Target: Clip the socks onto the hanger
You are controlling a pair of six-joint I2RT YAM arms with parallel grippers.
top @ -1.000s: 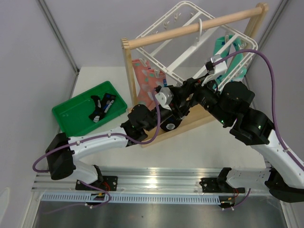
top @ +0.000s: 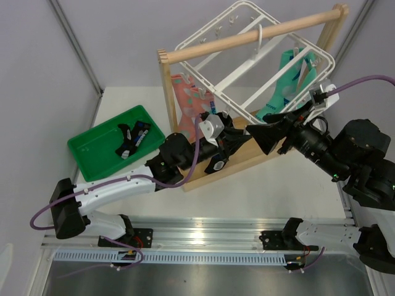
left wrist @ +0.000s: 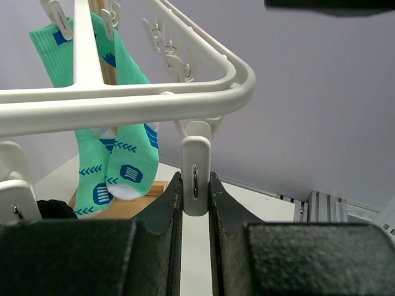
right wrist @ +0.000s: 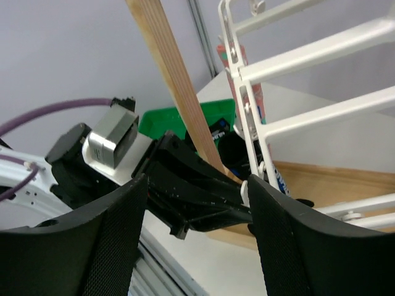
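Observation:
The white hanger hangs from a wooden rack, with pink socks at its left side and teal socks at its right. A black sock hangs low beneath the near edge, partly behind my left arm. In the left wrist view, my left gripper is shut on a white clip at the hanger's corner; no sock shows in that clip. My right gripper is open with nothing gripped, close to the hanger's near edge and the left gripper.
On the left, a green tray holds more black socks. The rack's wooden bar and posts surround the hanger. Both arms crowd its near edge. White table lies clear in front.
My right gripper has moved right, away from the black sock and the left gripper. The left gripper has shifted slightly, and the black sock hangs a little further left.

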